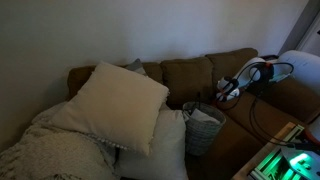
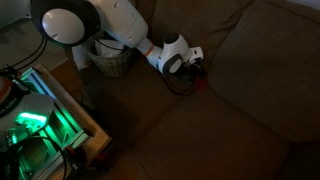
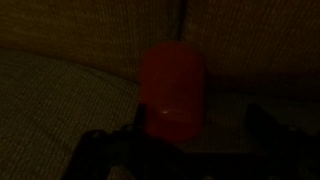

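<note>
A red, rounded object point(image 3: 172, 90) lies on the brown couch seat against the foot of the backrest, in the middle of the wrist view. My gripper is open around its near end, with the object closer to the left finger than to the right finger point(image 3: 262, 125). In exterior view 2 the gripper point(image 2: 196, 68) reaches down to the seat by the backrest, and only a little of the red object point(image 2: 203, 83) shows under it. From exterior view 1 the gripper point(image 1: 226, 97) is small and dark, and contact with the object cannot be made out.
A light woven basket point(image 1: 203, 130) stands on the couch beside the arm. White pillows point(image 1: 115, 105) and a fluffy blanket point(image 1: 50, 155) cover the left part. The seat point(image 2: 190, 140) in front of the gripper is bare. Light is dim.
</note>
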